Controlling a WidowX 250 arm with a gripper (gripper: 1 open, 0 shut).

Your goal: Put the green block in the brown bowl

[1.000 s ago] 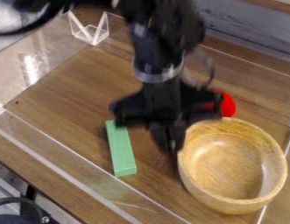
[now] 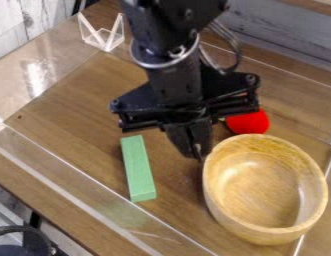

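The long green block (image 2: 137, 170) lies flat on the wooden table, left of the bowl and apart from it. At the lower right stands the round brown bowl (image 2: 232, 215), its visible inside empty. My black gripper (image 2: 193, 142) hangs above the table, up and to the right of the block and close to the bowl's upper left rim. Its fingers point down toward the camera side, and the dark parts overlap, so the gap between them is unclear. No object shows in its grasp.
A red rounded object (image 2: 248, 122) sits just behind the bowl, partly covered by the gripper. A clear angular holder (image 2: 102, 34) stands at the back left. Bare table (image 2: 68, 110) extends left of the block.
The gripper has risen a little, away from the block's far end. Block and bowl keep their places.
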